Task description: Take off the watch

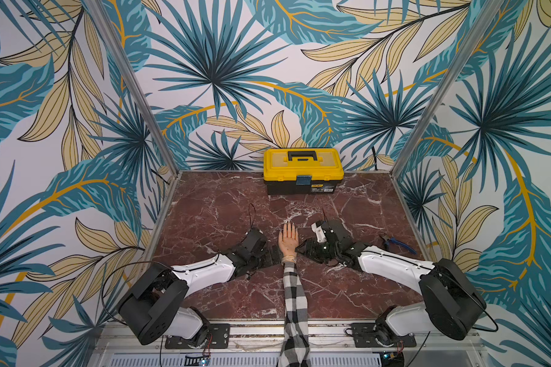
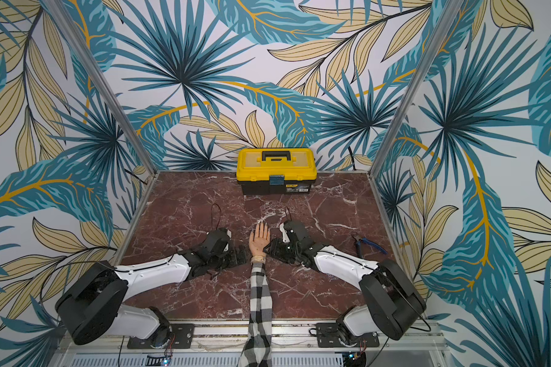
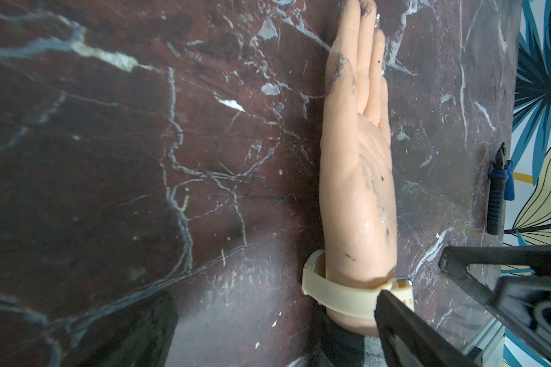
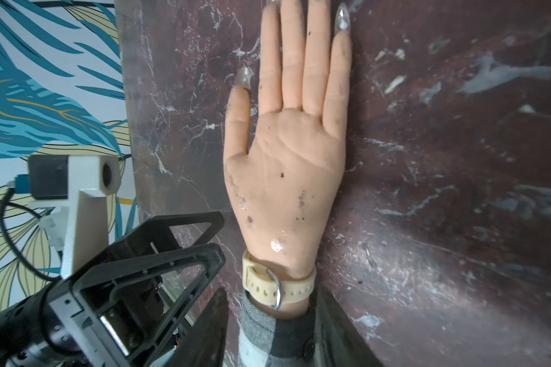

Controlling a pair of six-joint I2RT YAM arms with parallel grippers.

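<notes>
A mannequin hand lies palm up at the table's centre, in a checked sleeve. Around its wrist is a cream watch strap with a metal buckle. My left gripper stands open just left of the wrist, its fingers apart at the strap's lower side. My right gripper sits right of the wrist, part open, fingertips either side of the strap and sleeve in its own view. Whether either touches the strap I cannot tell.
A yellow toolbox stands at the back of the marble table. Blue-handled pliers lie at the right. The back left of the table is clear.
</notes>
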